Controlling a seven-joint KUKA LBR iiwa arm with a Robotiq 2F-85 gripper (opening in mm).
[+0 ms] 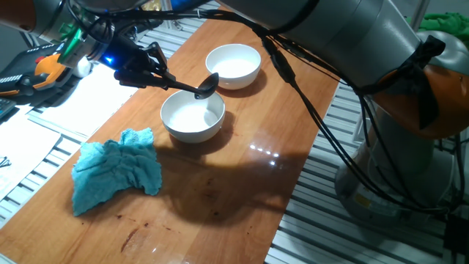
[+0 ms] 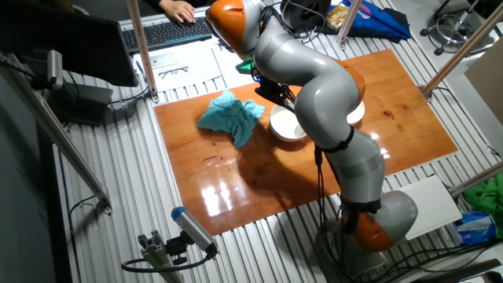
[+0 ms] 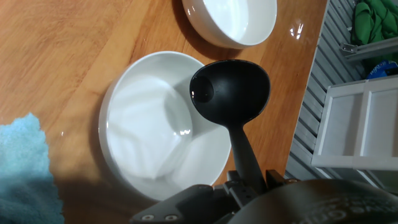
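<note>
A black ladle is held by its handle in my gripper, which is shut on it. In the wrist view the ladle's bowl faces the camera, with a small dark, shiny spot inside that may be liquid. It hangs above the right rim of the nearer white bowl. The other white bowl stands apart from it, at the top of the wrist view. From the side, the ladle shows over the far edge of the nearer bowl. The inside of that bowl looks white, and I cannot tell whether it holds clear liquid.
A crumpled teal cloth lies on the wooden table beside the nearer bowl. A person's hand rests at a keyboard beyond the table. Cables hang along the arm. The front of the table is clear.
</note>
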